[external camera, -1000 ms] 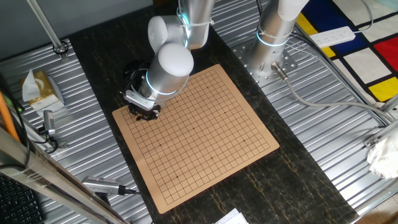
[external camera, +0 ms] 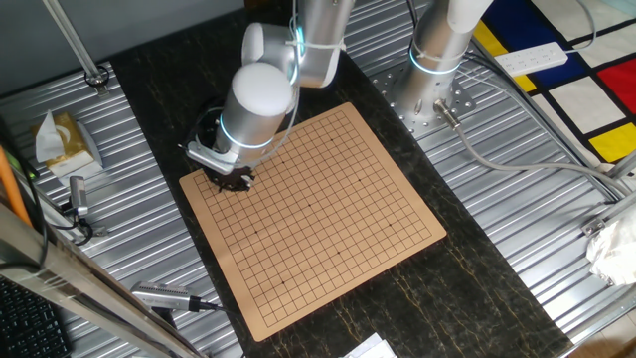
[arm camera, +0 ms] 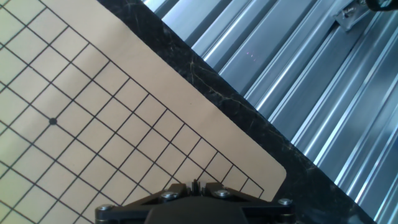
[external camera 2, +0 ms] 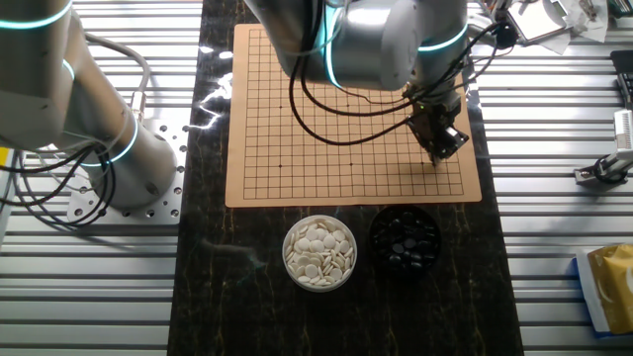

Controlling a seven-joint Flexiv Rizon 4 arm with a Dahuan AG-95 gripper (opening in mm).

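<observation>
A tan board point(external camera: 318, 224) with a black grid lies bare of stones where it can be seen. My gripper point(external camera: 244, 183) is low over one corner region of it, with the arm hiding part of the board. In exterior view 2 the gripper point(external camera 2: 435, 158) hangs over the grid near the board's edge by the black bowl. In the wrist view the gripper has its fingertips together near the grid's corner; whether something thin is pinched there cannot be made out.
A white bowl point(external camera 2: 291, 268) full of white stones and a black bowl point(external camera 2: 373, 234) of black stones stand beside the board. A tissue box point(external camera: 70, 147) sits on the slatted metal surface, off the dark tabletop point(external camera: 477, 288).
The arm and gripper have shifted slightly left in exterior view 1. The board has stayed in place.
</observation>
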